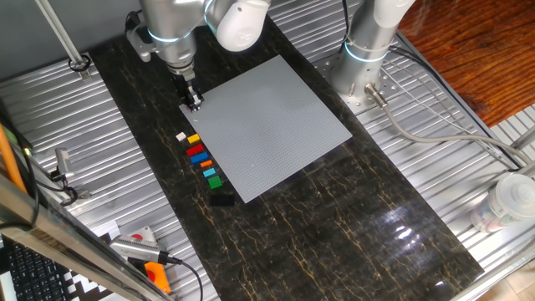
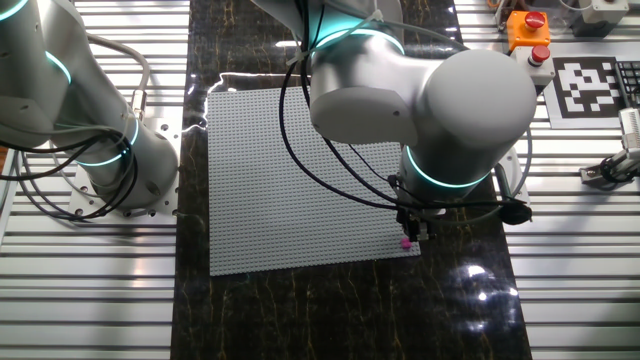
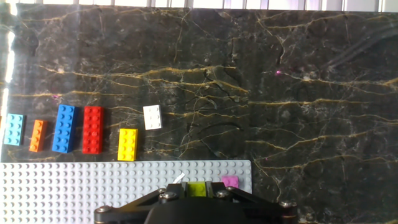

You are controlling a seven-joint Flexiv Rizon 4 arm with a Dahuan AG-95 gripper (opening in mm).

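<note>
In the wrist view my gripper is shut on a yellow-green brick, whose top shows between the fingers. It stands low over the corner of the grey baseplate; whether the brick touches the studs cannot be told. Just right of the fingers, a pink brick sits on the plate near that corner. Exterior view 1 has the gripper at the plate's left corner, the held brick too small to make out. From the other side, the pink brick shows beside the gripper.
Along the plate's edge on the dark table lie loose bricks: white, yellow, red, blue, orange and light blue. Green and black ones lie farther along. Most of the baseplate is bare.
</note>
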